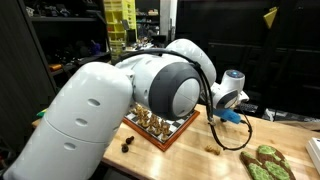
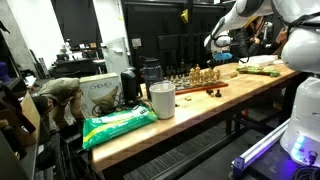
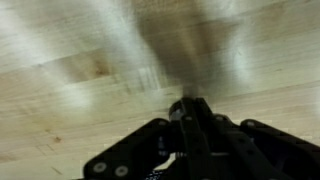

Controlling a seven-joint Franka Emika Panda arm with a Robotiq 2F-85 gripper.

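In the wrist view my gripper points down at bare light wood, its black fingers close together. A small dark, rounded shape with a glint shows at the left fingertip; what it is, and whether it is held, I cannot tell. Exterior view 1 has the gripper end of the arm (image 1: 228, 114) low over the table, beyond the chessboard's right side, its fingertips too small to make out. The chessboard (image 1: 177, 127) carries several pale brown pieces and is partly covered by my arm.
A small brown object (image 1: 212, 149) lies on the open wood right of the board. Small dark pieces (image 1: 125, 148) lie in front of it. A green patterned mat (image 1: 268, 163) is at the right. At the table's near end in exterior view 2 are a white container (image 2: 162, 100) and a green bag (image 2: 118, 124).
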